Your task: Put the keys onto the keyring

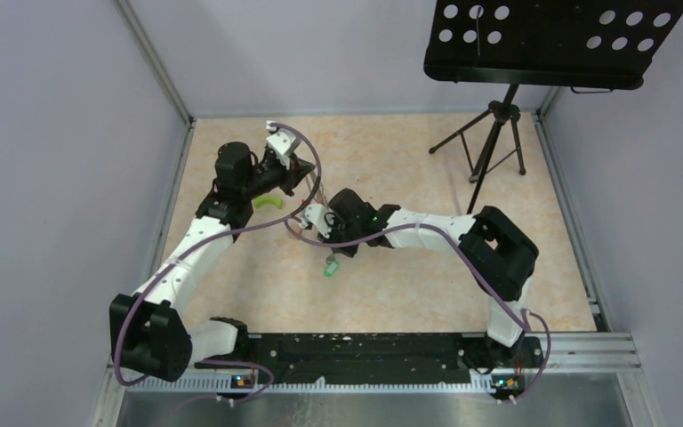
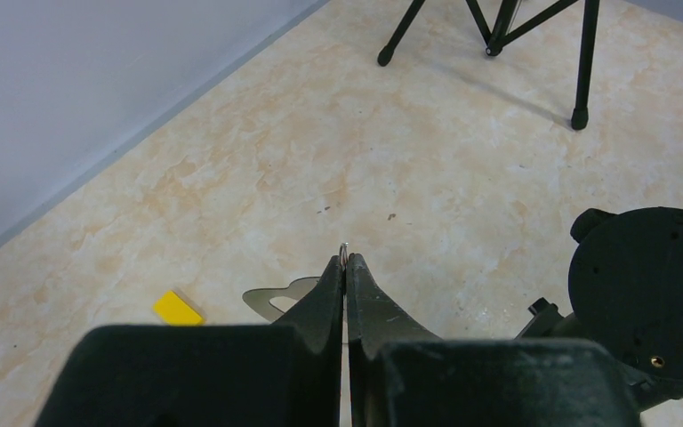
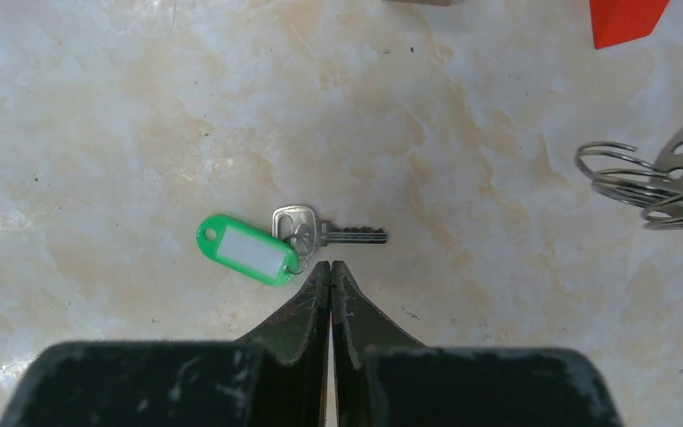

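A silver key (image 3: 347, 234) with a green tag (image 3: 245, 252) lies flat on the table, just beyond the tips of my right gripper, which is shut with nothing between its fingers; the tag also shows in the top view (image 1: 331, 267). Metal rings (image 3: 627, 178) on a steel plate, apparently the keyring, are at the right of the right wrist view. My left gripper is shut, raised above the table's back left; a thin metal tip shows at its fingertips, and I cannot tell what it belongs to.
A music stand (image 1: 534, 44) stands at the back right. A yellow block (image 2: 178, 308), a red block (image 3: 622, 20) and a yellow-green object (image 1: 267, 202) lie near the left arm. The table's right and front areas are mostly clear.
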